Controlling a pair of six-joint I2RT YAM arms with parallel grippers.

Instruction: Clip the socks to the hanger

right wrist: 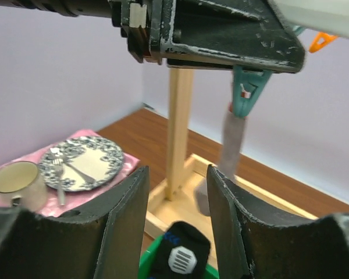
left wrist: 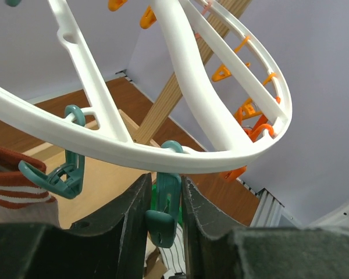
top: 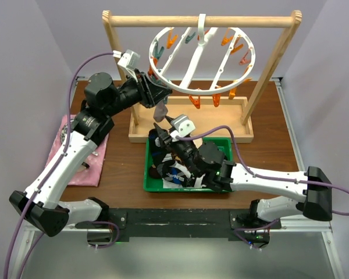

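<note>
The white round hanger (top: 189, 81) with orange and teal clips hangs from the wooden rack. My left gripper is shut on a teal clip (left wrist: 161, 226) at the ring's edge. A grey sock with red stripes hangs from a clip below the left gripper. My right gripper is part open below and in front of that sock, above the green bin (top: 148, 185), where a black sock (right wrist: 180, 256) lies.
The wooden rack (top: 134, 21) spans the back, with a wooden tray at its foot. A pink cloth (top: 87, 174) with plate and cup (right wrist: 23, 183) lies at the left. The table's right side is clear.
</note>
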